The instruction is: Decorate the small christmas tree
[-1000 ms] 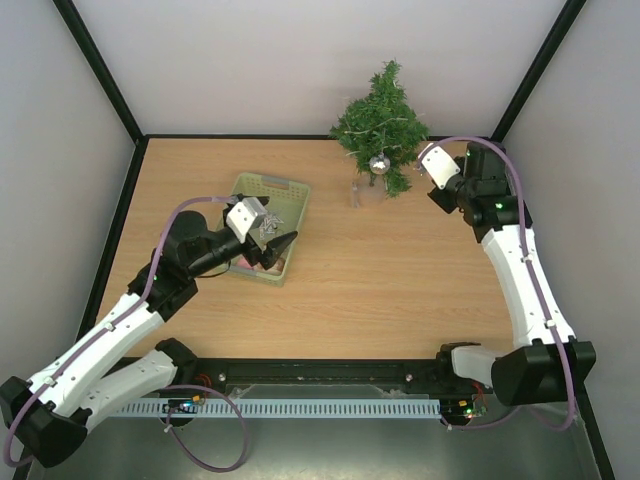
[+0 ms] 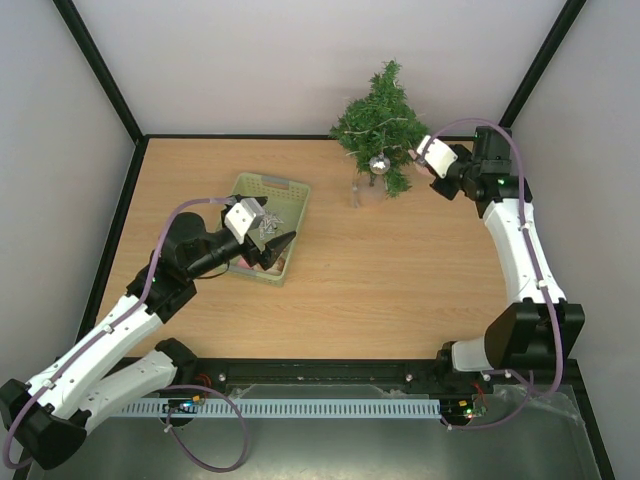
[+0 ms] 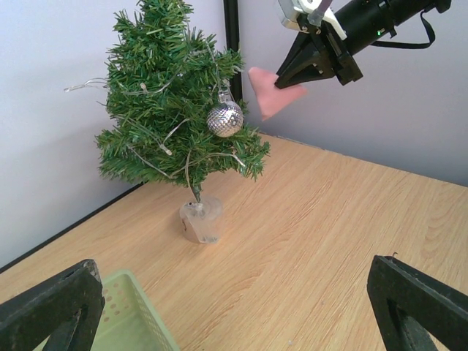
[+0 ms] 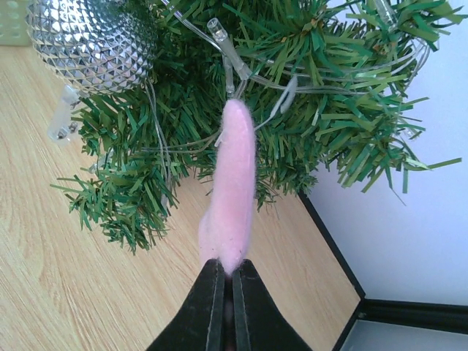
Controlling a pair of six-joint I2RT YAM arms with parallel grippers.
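The small green tree (image 2: 380,115) stands at the back right in a clear pot (image 3: 201,219), strung with wire lights and hung with a silver ball (image 3: 225,118). My right gripper is shut on a soft pink ornament (image 4: 232,175), holding it at the tree's right side close to the branches. My left gripper (image 2: 282,244) stands open over the green basket (image 2: 300,205), with nothing between its fingers.
The basket holds silver and pink items on the left half of the table. The middle and front right of the wooden table (image 2: 400,290) are clear. Walls border the back and sides.
My right arm has shifted slightly from where it was about a second ago. The left arm and tree look unchanged.
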